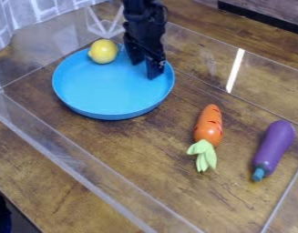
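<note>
A blue round tray (108,91) lies at the upper left of the table, with a yellow ball-like object (105,51) on its back-left part. My black gripper (145,60) is low over the back-right part of the tray, to the right of the yellow object. Its fingertips are dark and small, so I cannot tell whether it is open or shut, or whether anything is between them.
An orange toy carrot (207,127) lies right of centre, and a purple eggplant (274,146) at the right. Clear plastic edges run along the left and lower sides. The wooden table (138,173) is bare in the lower middle and back right.
</note>
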